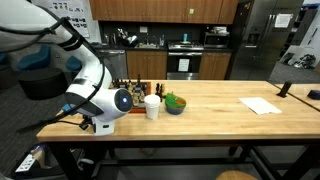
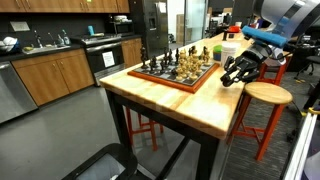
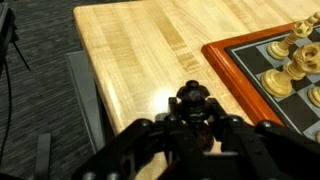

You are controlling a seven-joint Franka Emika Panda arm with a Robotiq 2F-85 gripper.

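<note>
In the wrist view my gripper is shut on a dark, glossy chess piece (image 3: 193,95), its rounded top showing between the black fingers. Its lower part is hidden by them. Exterior view 2 has the gripper (image 2: 230,80) low over the wooden table (image 2: 200,108), beside the chessboard (image 2: 168,82) with its red-brown border. Whether the piece touches the tabletop is hard to tell. Light wooden chess pieces (image 2: 190,66) and dark chess pieces (image 2: 160,55) stand on the board.
A white container (image 1: 152,106) and a bowl with green items (image 1: 175,104) stand near the arm. Farther along, a sheet of paper (image 1: 260,105) lies on the table, with bare wood between. Red-legged stools (image 2: 262,115) stand by the edge.
</note>
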